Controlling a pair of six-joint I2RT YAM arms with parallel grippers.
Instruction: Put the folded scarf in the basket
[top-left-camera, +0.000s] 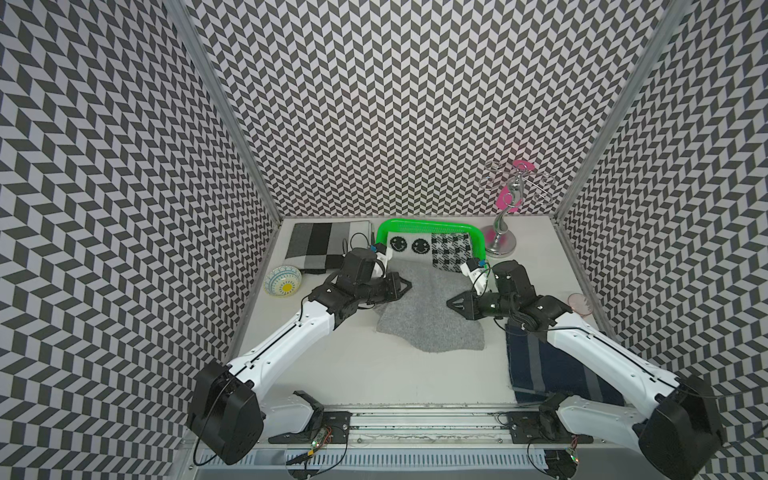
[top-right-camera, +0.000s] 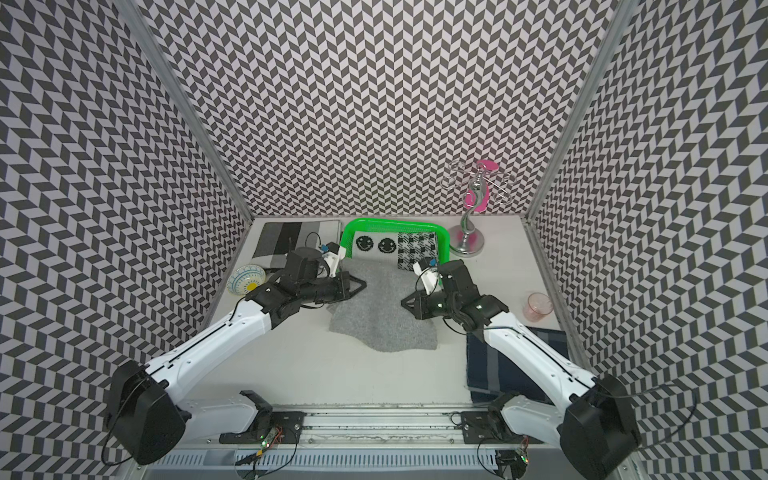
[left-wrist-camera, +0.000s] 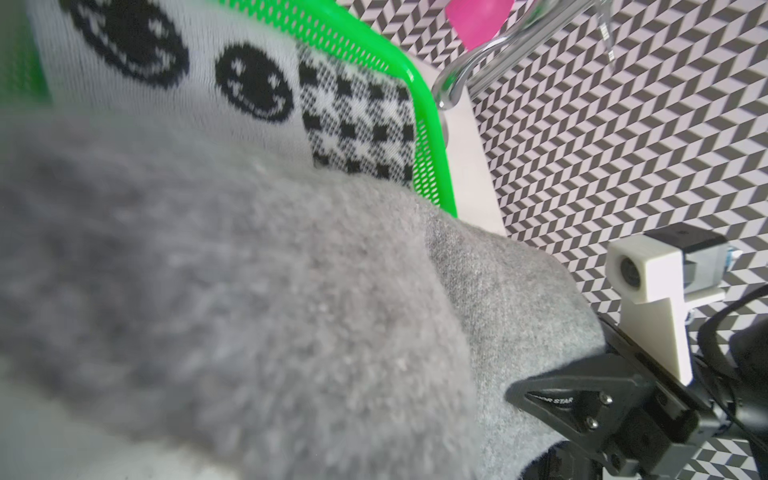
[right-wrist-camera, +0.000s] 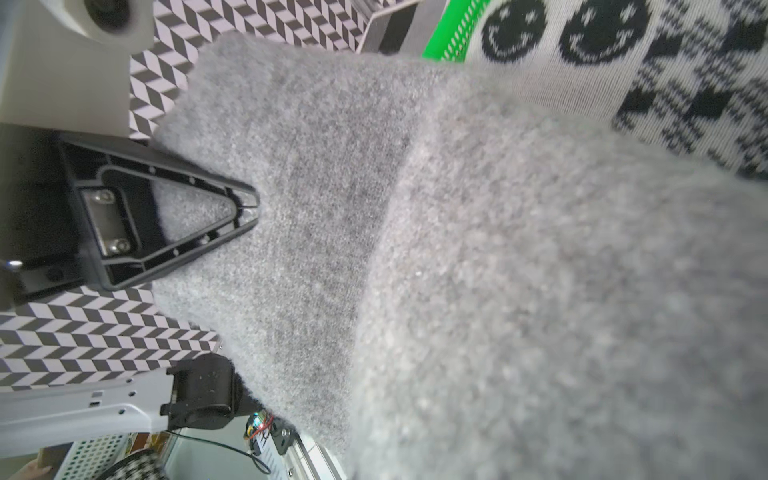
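Observation:
The grey scarf (top-left-camera: 432, 324) is stretched between my two grippers, partly over the near side of the green basket (top-left-camera: 432, 224). My left gripper (top-left-camera: 409, 285) is shut on its left part, and my right gripper (top-left-camera: 449, 303) is shut on its right part. Both wrist views are mostly filled by grey scarf cloth (left-wrist-camera: 240, 296), which hides each gripper's own fingertips. The right wrist view shows the left gripper closed against the cloth. Inside the basket lies a white knit with black smiley faces and a houndstooth patch (top-left-camera: 452, 249).
A striped folded cloth (top-left-camera: 308, 240) and a patterned bowl (top-left-camera: 283, 281) are on the left. A metal stand with pink parts (top-left-camera: 500, 240) is beside the basket. At right lie a navy cloth (top-left-camera: 532, 368) and a pink cup (top-right-camera: 537, 307). The front middle table is bare.

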